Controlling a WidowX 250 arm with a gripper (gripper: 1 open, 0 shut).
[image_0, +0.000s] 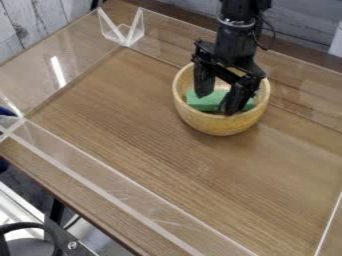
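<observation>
A round wooden bowl (221, 117) sits in the upper middle of the table, with a green block (206, 99) inside it. My black gripper (223, 92) reaches down from the top into the bowl, open, over and around the green block, which it partly hides. Whether the fingers touch the block cannot be told.
The wooden tabletop (120, 170) is clear to the left and in front. A clear angular object (122, 28) stands at the upper left. Dark cables and a hardware piece (30, 243) lie at the bottom left edge.
</observation>
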